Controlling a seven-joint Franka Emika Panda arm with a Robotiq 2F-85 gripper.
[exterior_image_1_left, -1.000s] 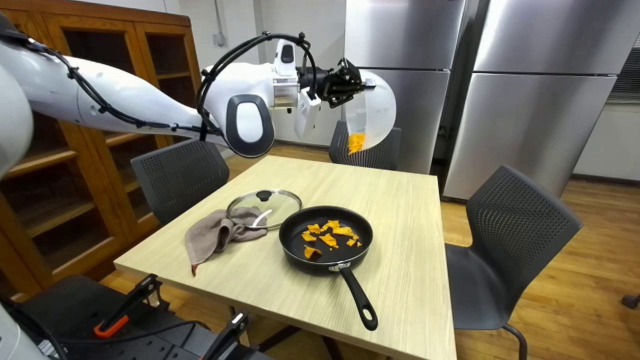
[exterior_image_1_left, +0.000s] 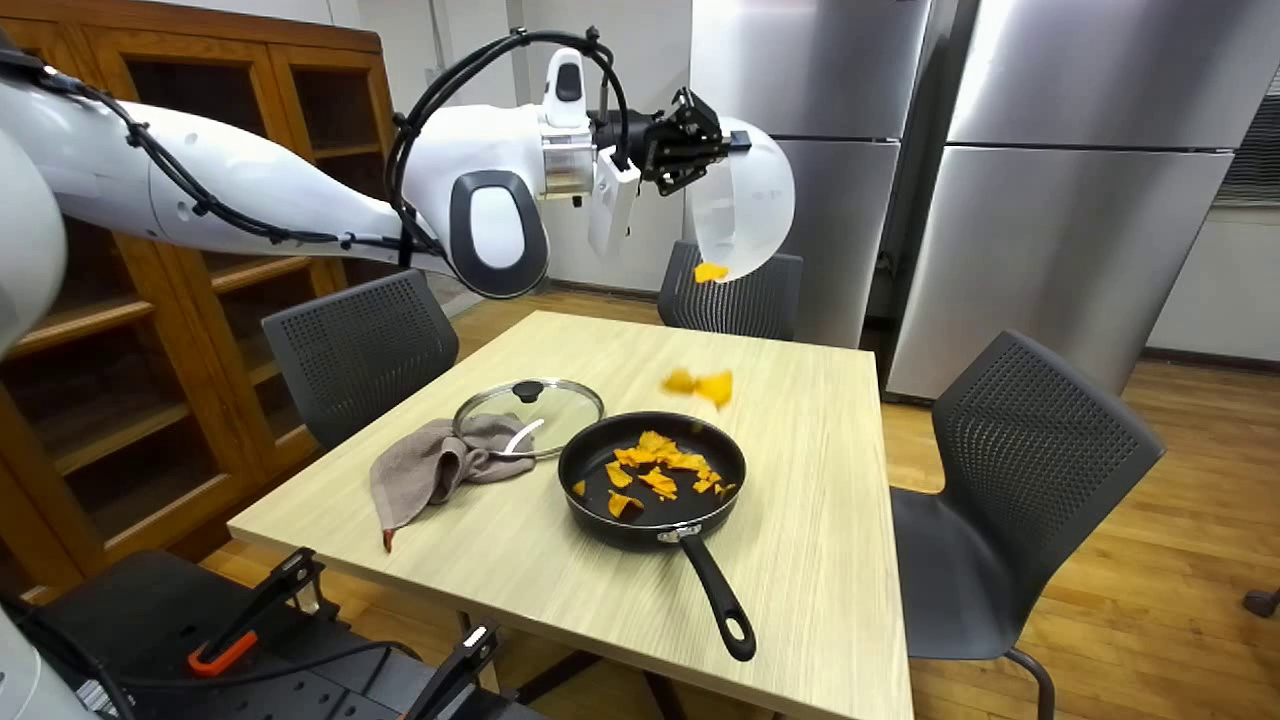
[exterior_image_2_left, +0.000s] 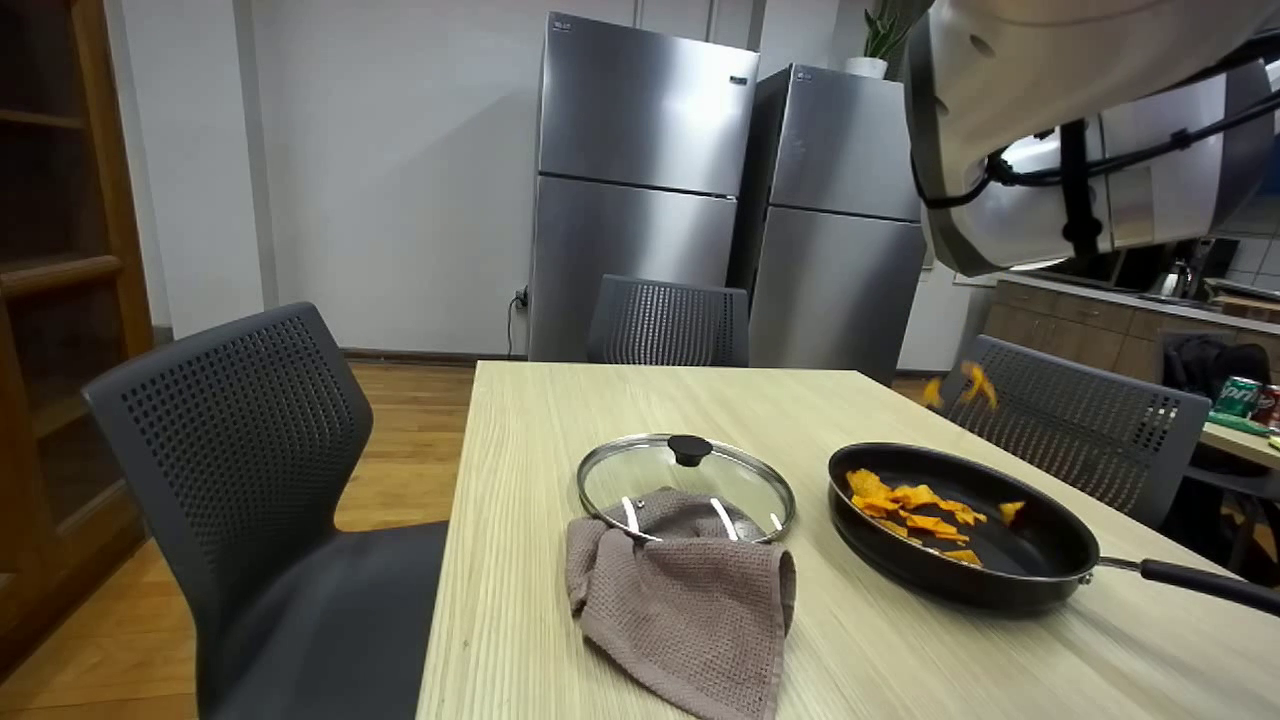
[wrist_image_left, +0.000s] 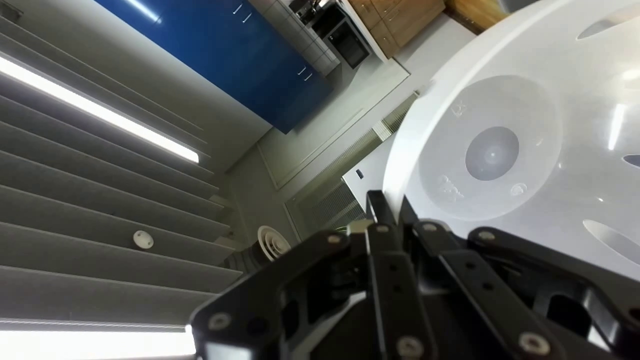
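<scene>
My gripper (exterior_image_1_left: 734, 142) is shut on the rim of a translucent white bowl (exterior_image_1_left: 758, 204), which is tipped on its side high above the table. One orange chip (exterior_image_1_left: 710, 272) shows at the bowl's lower edge, and blurred falling chips (exterior_image_1_left: 715, 386) hang in the air beneath it. Below stands a black frying pan (exterior_image_2_left: 1056, 576) with several orange chip pieces (exterior_image_1_left: 657, 451) inside. In the wrist view the fingers (wrist_image_left: 384, 237) pinch the bowl's edge, and the visible part of the bowl's inside (wrist_image_left: 576, 162) holds no chips.
Left of the pan, a glass lid (exterior_image_1_left: 561, 414) with a black knob rests partly on a grey-brown towel (exterior_image_1_left: 426, 470). The pan's handle (exterior_image_1_left: 716, 594) points toward the table's front edge. Chairs (exterior_image_1_left: 1020, 480) surround the table (exterior_image_1_left: 828, 480), whose right side is clear.
The bowl has risen slightly and tipped further. Chips that lay at its lower edge have mostly left it; some are in mid-air, and the pan holds more pieces than before.
</scene>
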